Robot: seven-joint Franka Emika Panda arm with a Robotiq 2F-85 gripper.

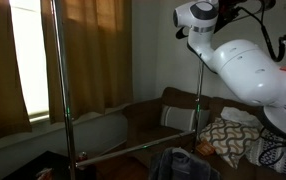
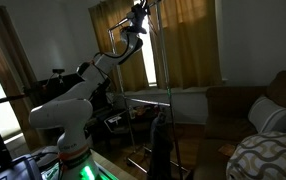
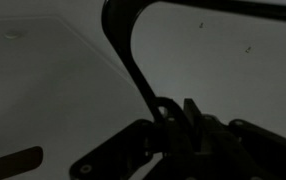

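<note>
In the wrist view my gripper is dark and shut on a slim dark curved piece (image 3: 135, 68), which rises from between the fingers and bends over to the right. What this piece belongs to is too dark to make out. In exterior view 2 the gripper (image 2: 140, 14) is high up, by the top of a metal rack (image 2: 167, 72); its fingers are too small to read there. Exterior view 1 shows the white arm (image 1: 245, 62) reaching up at the right, with the fingers not clearly visible.
A dark garment (image 1: 181, 164) is low by the rack's metal post (image 1: 63, 80). Behind are a brown sofa (image 1: 158, 115) with cushions (image 1: 230, 138) and brown curtains (image 1: 88, 50) by a bright window. A reddish-brown strip (image 3: 13, 162) shows at the wrist view's lower left.
</note>
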